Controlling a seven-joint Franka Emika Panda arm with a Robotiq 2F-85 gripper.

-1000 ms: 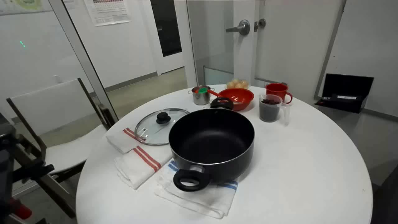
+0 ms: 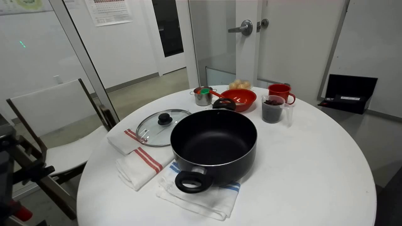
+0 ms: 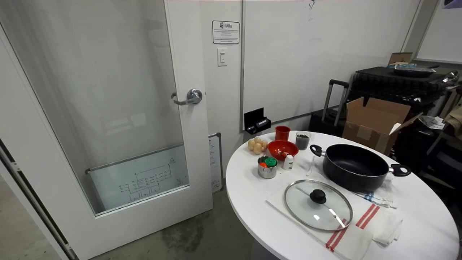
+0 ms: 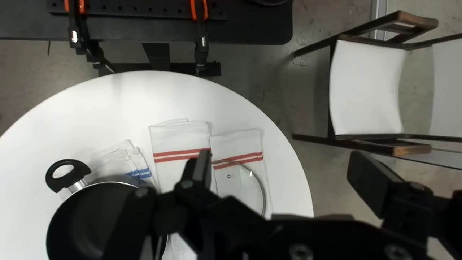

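A large black pot (image 2: 214, 139) stands uncovered and empty on a blue-striped white towel (image 2: 208, 201). To its left in exterior view 1, the glass lid (image 3: 318, 205) with its black knob lies on red-striped white towels (image 2: 145, 165). In the wrist view my gripper is open, its dark fingers spread wide with nothing between them. It hangs above the table's edge, and its near finger hides part of the lid and the pot. Neither exterior view shows the gripper's fingers.
At the table's far side are a red bowl (image 3: 282, 149), a small metal pot (image 3: 267, 167), a red mug (image 2: 279, 92), a measuring cup of dark pieces (image 2: 272, 109), a white bottle (image 3: 288, 162) and pale round items (image 3: 257, 145). The tabletop right of the pot (image 2: 309, 169) is bare.
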